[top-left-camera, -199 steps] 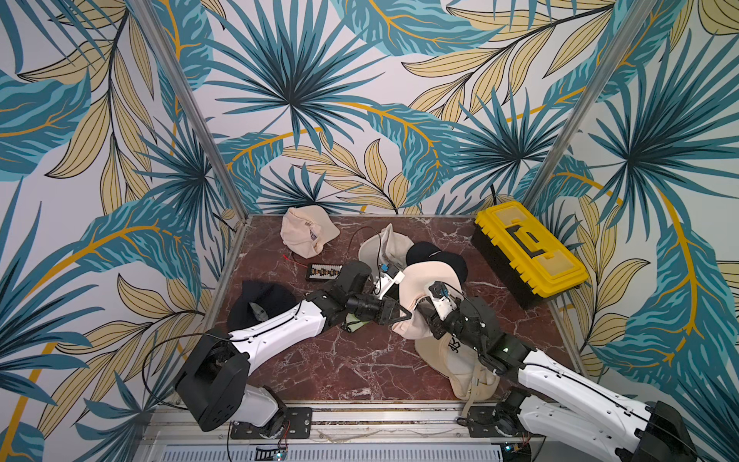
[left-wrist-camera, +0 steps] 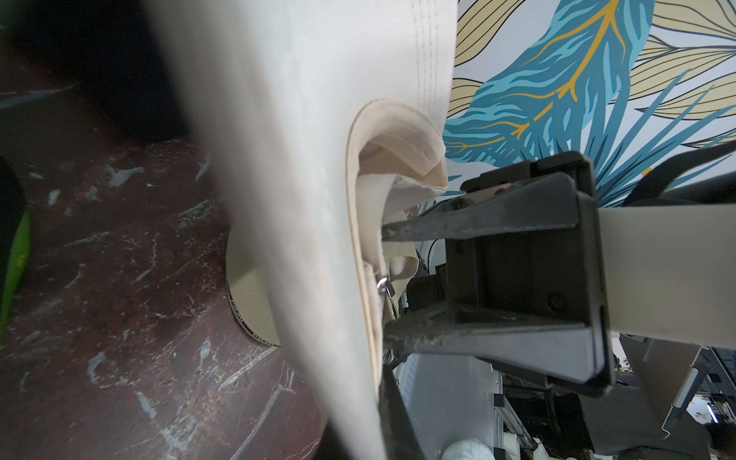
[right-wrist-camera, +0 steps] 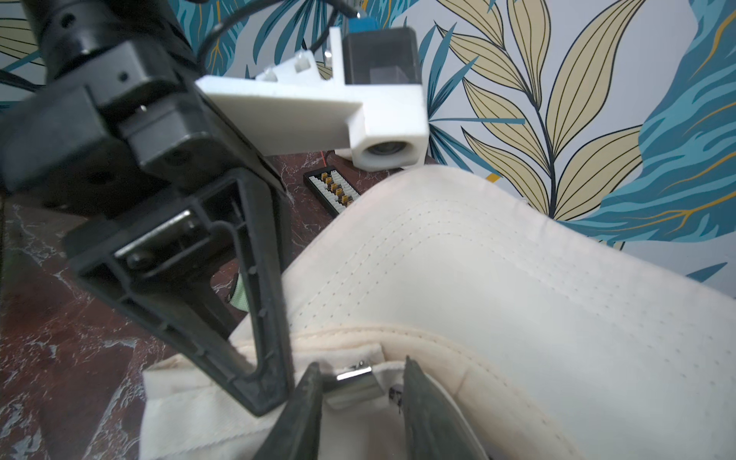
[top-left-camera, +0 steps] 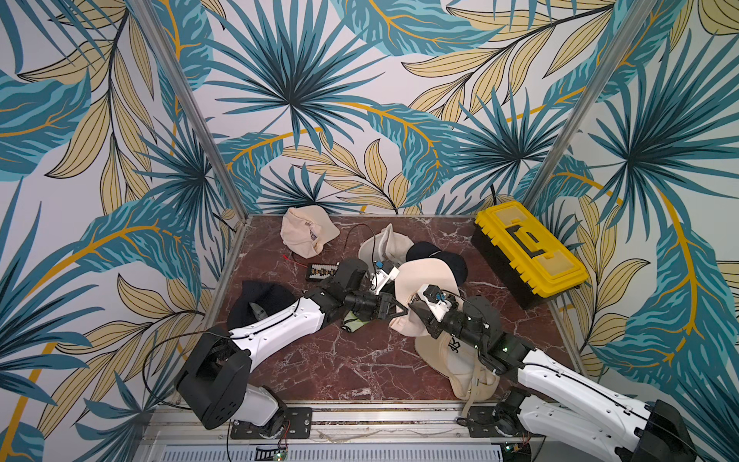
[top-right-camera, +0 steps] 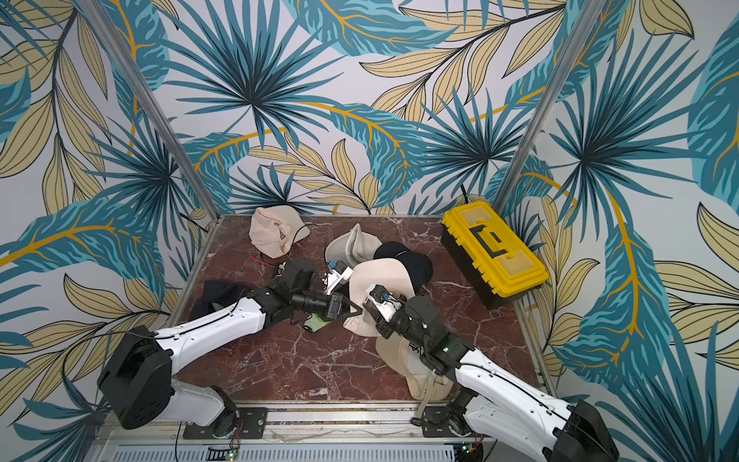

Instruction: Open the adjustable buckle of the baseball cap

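Observation:
The cream baseball cap (top-left-camera: 427,277) is held up above the table between both arms, its back opening facing my grippers. Across that opening runs its strap (right-wrist-camera: 199,414), with a metal buckle (right-wrist-camera: 354,377) on it. My left gripper is shut on the strap beside the buckle; the cap hides much of its fingertips in the left wrist view. My right gripper stands open, one finger (left-wrist-camera: 490,211) on either side of the buckle. Whether its fingertips touch the strap I cannot tell.
Beneath the held cap lie a beige cap (top-left-camera: 454,362) and a dark cap (top-left-camera: 438,258). Other caps rest at the back (top-left-camera: 308,231) and left (top-left-camera: 258,304). A yellow toolbox (top-left-camera: 531,250) stands at the right. The front-left table (top-left-camera: 331,369) is bare.
The cap and my left gripper have shifted slightly left and toward the back. My right gripper has turned slightly at the wrist.

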